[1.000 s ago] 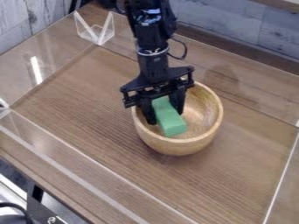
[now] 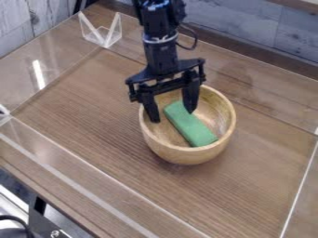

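Observation:
The black gripper (image 2: 169,99) stands open over a round light wooden bowl (image 2: 179,152) in the middle of the view, its fingers spread above the left and back part of the bowl. A green oblong block (image 2: 192,126) lies inside the bowl, slanting from back left to front right, with nothing seen held between the fingers.
A bare wooden table (image 2: 87,130) surrounds the bowl, with free room to the left and front. A grey wall (image 2: 261,23) runs along the back.
The gripper has risen and spread its fingers. The green block now lies further right in the bowl, clear of the fingers.

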